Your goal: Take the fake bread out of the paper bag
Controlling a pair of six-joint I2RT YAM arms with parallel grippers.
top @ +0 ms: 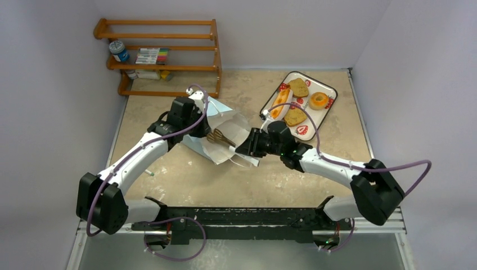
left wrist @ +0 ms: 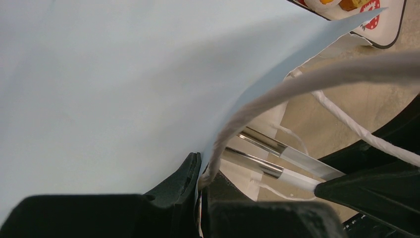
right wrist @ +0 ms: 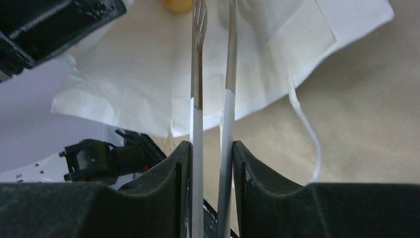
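Note:
The paper bag (top: 235, 121), white inside and pale blue outside, lies on its side at mid table with its mouth facing right. My left gripper is shut on the bag's rim beside the twisted handle (left wrist: 277, 96). From the right, my right gripper (top: 250, 148) holds metal tongs (right wrist: 229, 69) by both white grips, their arms slightly apart. The tongs' slotted heads reach into the bag mouth. A yellow-orange piece (right wrist: 178, 4), apparently fake bread, shows partly at the top of the right wrist view, near the tongs' tips.
A strawberry-patterned tray (top: 305, 130) at the back right bears several bread pieces, among them a hot dog bun (top: 280, 105) and a ring-shaped one (top: 318, 100). A wooden rack (top: 163, 67) stands back left. The front of the table is clear.

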